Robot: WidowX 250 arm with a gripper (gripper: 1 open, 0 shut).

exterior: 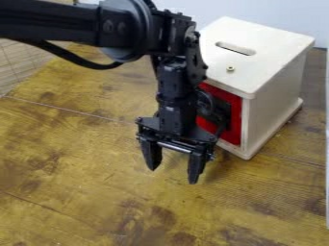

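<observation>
My black gripper [174,163] hangs low over the wooden floor in front of a cream-white box [267,117], its two fingers pointing down and standing apart with nothing between them. The box has a slot and a small knob on its top. Its red front [228,105] is partly hidden behind my arm and gripper.
Bare wooden surface [90,192] lies open to the left and in front. A light tiled or mesh surface [19,62] is at the back left. A white wall stands behind the box, and a pale edge runs along the far right.
</observation>
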